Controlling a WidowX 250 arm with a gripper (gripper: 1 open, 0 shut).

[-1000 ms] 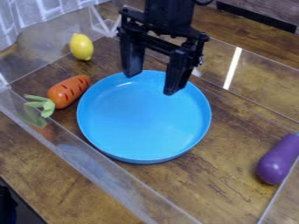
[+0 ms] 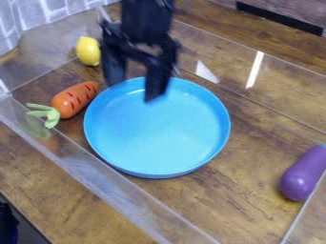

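My gripper [image 2: 137, 78] is a dark, motion-blurred shape over the back part of an empty blue plate [image 2: 156, 138], its fingers apart and pointing down. I see nothing held between them, though the blur hides detail. An orange toy carrot [image 2: 75, 99] with green leaves lies left of the plate. A yellow lemon [image 2: 88, 50] sits at the back left, and a purple eggplant [image 2: 303, 172] lies at the right.
The wooden table [image 2: 242, 205] has free room in front and at the back right. Clear edges or panels run along the left and lower right.
The gripper has shifted somewhat to the left and is now strongly blurred. The plate and toys are where they were.
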